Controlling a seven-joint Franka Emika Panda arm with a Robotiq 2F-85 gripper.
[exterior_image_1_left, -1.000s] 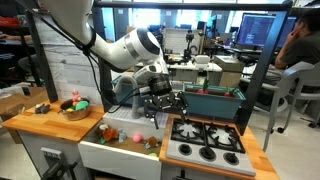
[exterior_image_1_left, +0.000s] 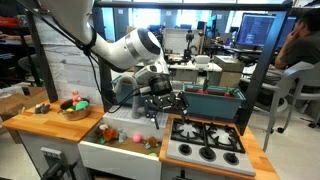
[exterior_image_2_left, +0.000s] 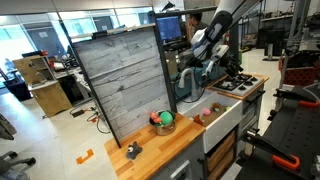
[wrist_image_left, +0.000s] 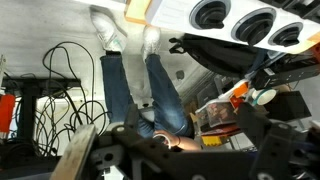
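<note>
My gripper (exterior_image_1_left: 170, 104) hangs above the counter, at the left rear of the silver stove (exterior_image_1_left: 181, 148). In the wrist view the gripper is open, its dark fingers (wrist_image_left: 98, 150) wide apart at the lower edge, and nothing is held between them. Black stove knobs (wrist_image_left: 209, 14) show along the top of that view. Left of the stove, the sink area (exterior_image_1_left: 103, 158) holds several small colourful items. A bowl (exterior_image_1_left: 74, 114) of toy food stands on the wooden counter further left.
Behind the stove is a teal box (exterior_image_1_left: 212, 105) with things inside. A grey upright panel (exterior_image_2_left: 125, 85) borders the counter. In the wrist view, a person's jeans (wrist_image_left: 122, 88) and loose black cables (wrist_image_left: 68, 105) are on the floor side.
</note>
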